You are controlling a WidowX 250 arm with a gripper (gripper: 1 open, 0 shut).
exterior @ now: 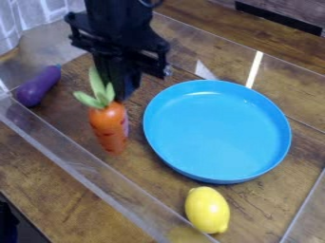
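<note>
My black gripper (117, 74) reaches down from the top centre, its fingertips over the toy carrot (109, 123), which stands upright with its green leaves up just left of the blue plate (216, 131). The gripper looks shut; whether the carrot's leaves are between its fingers is hidden.
A purple eggplant (36, 87) lies at the left, a yellow lemon (207, 209) at the front right. Clear plastic walls edge the wooden work area. Bare wood shows behind and to the right of the plate.
</note>
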